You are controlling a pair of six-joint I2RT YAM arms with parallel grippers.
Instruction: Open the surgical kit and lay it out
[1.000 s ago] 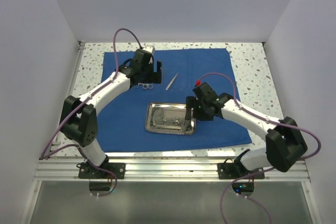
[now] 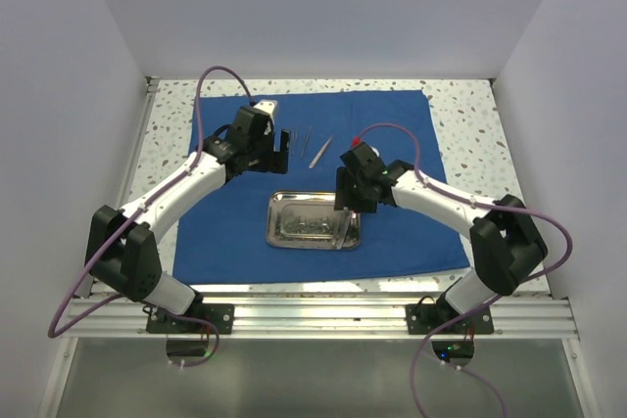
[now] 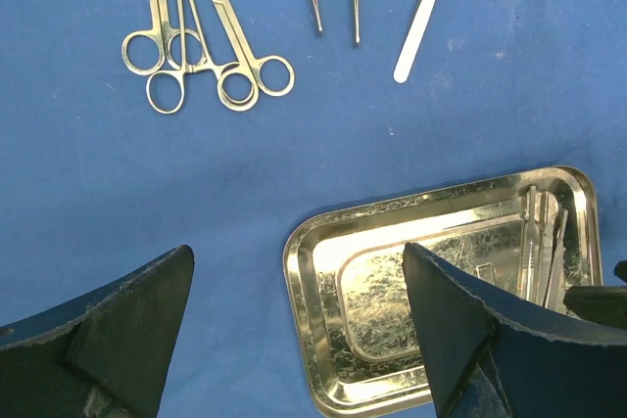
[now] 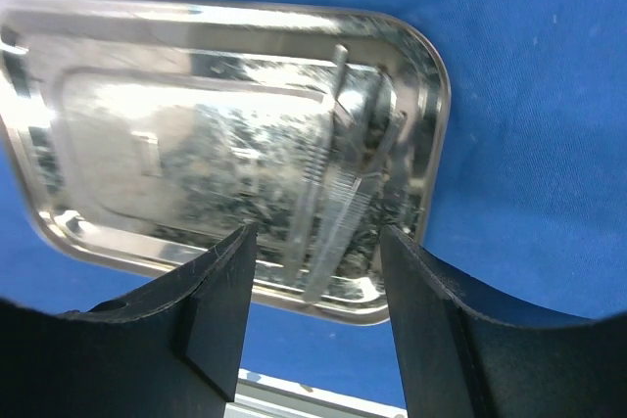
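The shiny metal tray (image 2: 270, 222) lies on the blue cloth. Slim metal instruments (image 4: 312, 173) rest side by side along its right end. Over that end hovers my right gripper (image 2: 349, 195), its fingers partly apart, with the instruments below and between its fingers in the right wrist view. Up and left of the tray, my left gripper (image 2: 283, 153) is open and empty above the cloth. Laid out on the cloth's far part are scissor-type instruments (image 3: 235, 31), two tweezers tips (image 3: 356, 7) and a flat-handled scalpel-like tool (image 3: 421, 26).
A blue cloth (image 2: 225, 252) covers most of the speckled table (image 2: 470, 134). Bare cloth lies right of the tray and at the far right. The two grippers are fairly close together near the middle.
The left arm has drawn back slightly left and toward the near side. My right gripper has shifted left, and the tray sits slightly farther left than before.
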